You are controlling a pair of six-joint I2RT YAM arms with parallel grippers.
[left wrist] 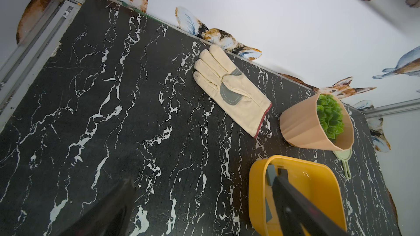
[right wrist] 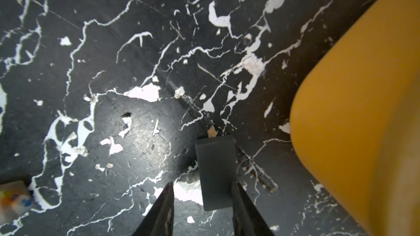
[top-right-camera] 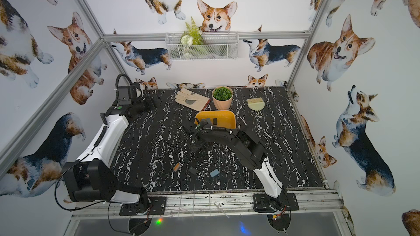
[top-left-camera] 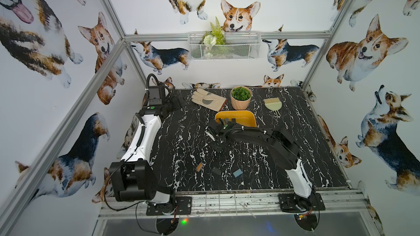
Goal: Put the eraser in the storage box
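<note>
In the right wrist view a dark rectangular eraser (right wrist: 215, 166) lies on the marble table just left of the yellow storage box (right wrist: 345, 104). My right gripper is low over its near end, fingers apart on either side, with no grip visible. The box (left wrist: 315, 179) holds some dark pieces. My left gripper is open above the table at the back left, nothing between its fingers. Near the front lie more small blocks: an orange one (top-left-camera: 199, 167), a dark one (top-left-camera: 216, 170) and a blue one (top-left-camera: 237, 173).
A glove (top-left-camera: 209, 100), a potted plant (top-left-camera: 240, 102) and a pale green dustpan with brush (top-left-camera: 273, 104) stand or lie along the back. A wire basket (top-left-camera: 238, 48) hangs on the back wall. The table's right side is fairly clear.
</note>
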